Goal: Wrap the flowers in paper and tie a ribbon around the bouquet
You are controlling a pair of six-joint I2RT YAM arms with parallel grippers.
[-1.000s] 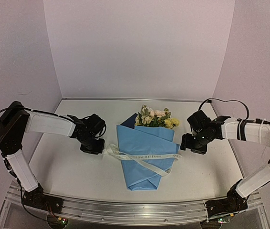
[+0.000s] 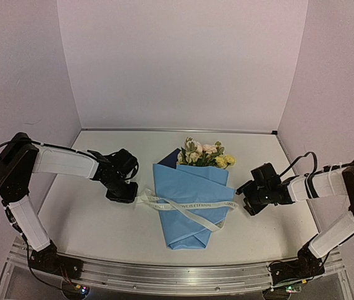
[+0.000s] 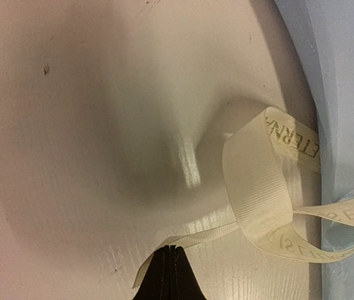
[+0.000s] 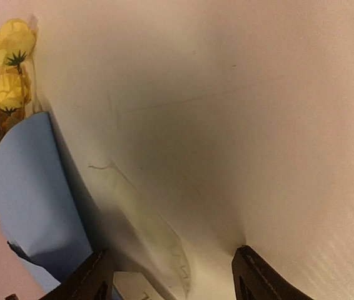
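Observation:
The bouquet of pink, cream and yellow flowers (image 2: 206,151) lies in blue wrapping paper (image 2: 184,234) at the middle of the table. A cream ribbon (image 2: 192,206) with lettering crosses over the paper, its two parts overlapping. At the left, my left gripper is shut on the ribbon's thin tail, which bends at the fingertips; a loop of ribbon (image 3: 258,181) curls between it and the paper. My right gripper stands open right of the bouquet. In the right wrist view a ribbon end (image 4: 133,286) shows low, near the left finger (image 4: 96,275).
Dark blue paper (image 2: 169,159) sticks out at the wrap's upper left. White walls enclose the back and sides, and a metal rail (image 2: 177,275) runs along the front. Table space on both sides of the bouquet is bare.
My right gripper has swung down toward the front and turned, with its fingers now angled toward the ribbon's right end. The left arm, bouquet and ribbon look almost unchanged.

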